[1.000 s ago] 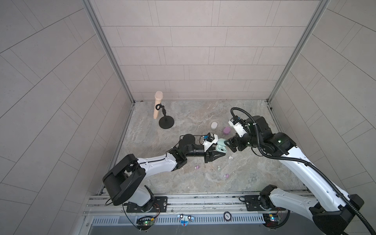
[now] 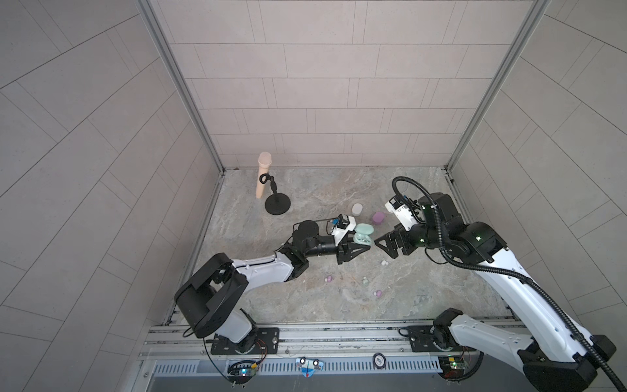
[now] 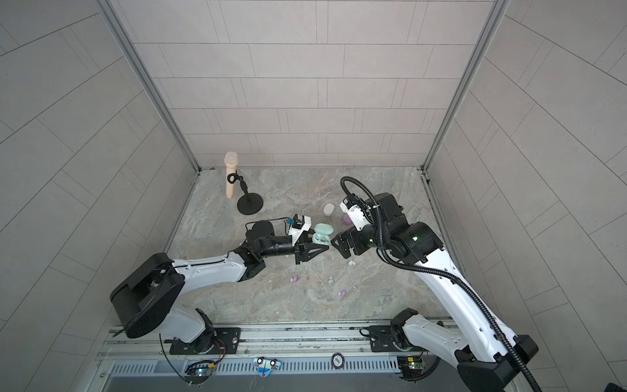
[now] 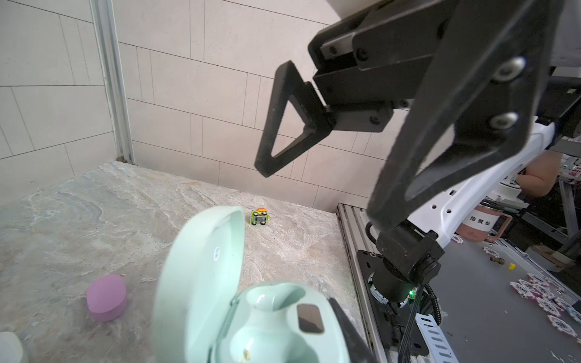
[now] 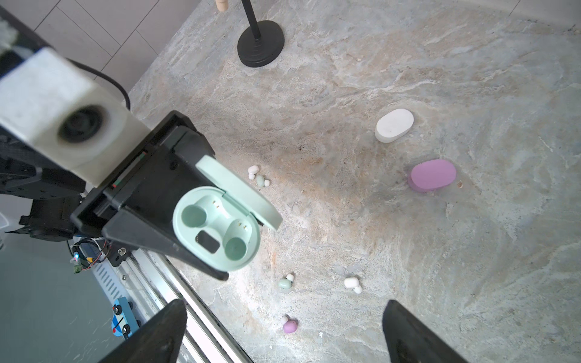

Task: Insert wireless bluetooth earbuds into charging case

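Observation:
A mint green charging case (image 5: 216, 227) with its lid swung up is gripped by my left gripper, held above the table. Both earbud sockets and the small dark window between them face up, and the sockets look empty in the right wrist view. My right gripper stands open to the right of the case, apart from it, nothing between its fingers. Below lie a mint earbud (image 5: 285, 283), a white earbud (image 5: 352, 284) and a purple earbud (image 5: 290, 326). Near the left gripper, another mint earbud (image 5: 260, 181) lies beside a white one (image 5: 253, 171).
A white closed case (image 5: 394, 125) and a purple closed case (image 5: 432, 175) lie toward the back. A black stand (image 5: 260, 45) is at the far left, with a microphone (image 2: 262, 176) beside it. Open table surrounds the loose earbuds.
The left gripper has drawn slightly left with the case, whose lid now stands open. The right gripper has shifted right, away from the case.

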